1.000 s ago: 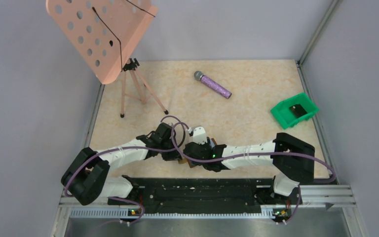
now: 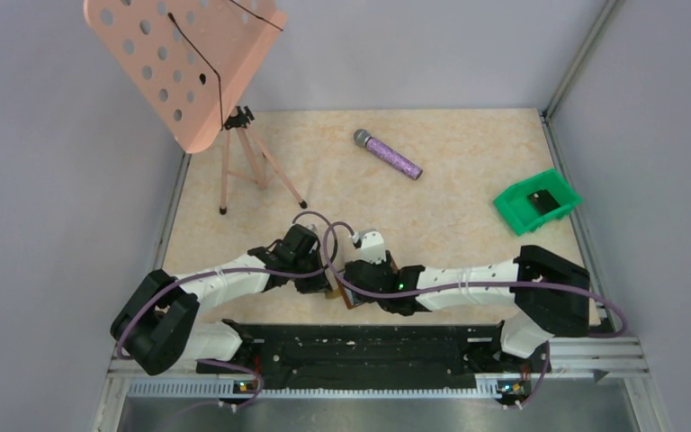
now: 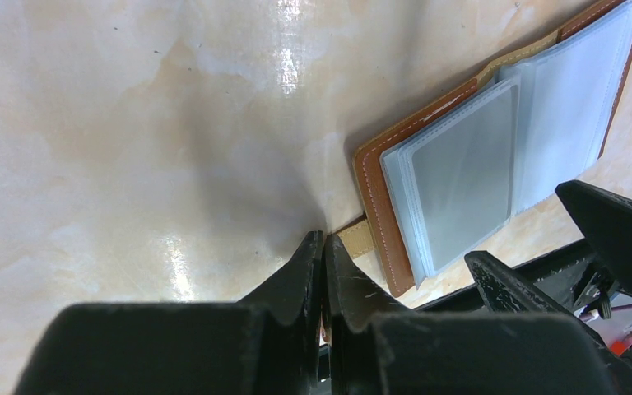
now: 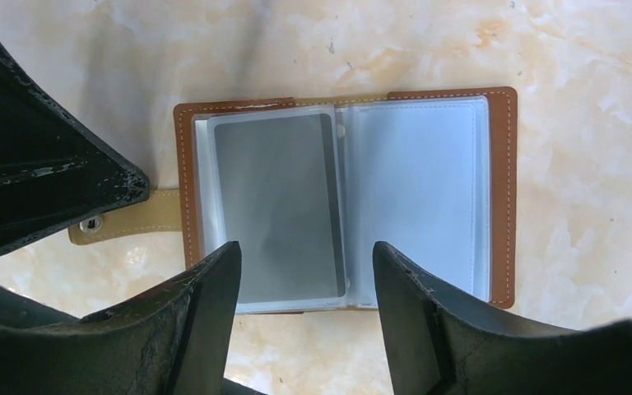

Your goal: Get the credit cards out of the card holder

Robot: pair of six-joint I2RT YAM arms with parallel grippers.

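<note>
The brown card holder lies open and flat on the table, with clear plastic sleeves inside. Its left sleeve looks grey with a darker strip along one edge; the right sleeve is pale. Whether cards sit deeper inside cannot be made out. A tan strap with a snap sticks out from the holder's left side, and my left gripper is shut on it. Over the holder's near side, my right gripper is open, its fingertips spread apart with nothing gripped. From the top view, both arms cover most of the holder.
A green basket with a black item inside stands at the right. A purple microphone lies toward the back, and a pink tripod stand is at the back left. The table's middle is clear.
My right arm has shifted slightly to the right over the holder. The left arm stays where it was, at the strap.
</note>
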